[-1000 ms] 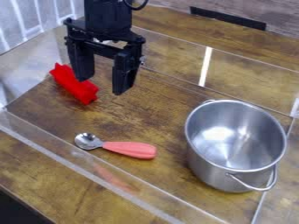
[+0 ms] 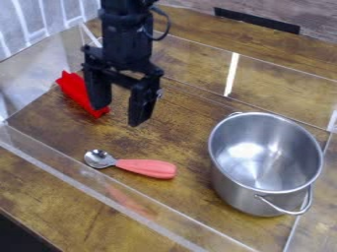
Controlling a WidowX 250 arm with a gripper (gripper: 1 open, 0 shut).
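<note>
My black gripper (image 2: 118, 98) hangs open over the upper left part of the wooden table, its fingers pointing down, with nothing seen between them. Partly behind it, to the left, lies a red object (image 2: 77, 91). Below the gripper a spoon with a pink handle (image 2: 145, 167) lies on the wood, its metal head toward the left. A steel pot (image 2: 263, 156) with side handles stands upright at the right.
Clear low walls or panels border the wooden work area (image 2: 184, 118), along the front and at the left and back. The middle of the wood between gripper and pot is free.
My gripper has moved a little over the last second, slightly down in the view. The spoon, pot and red object appear unmoved.
</note>
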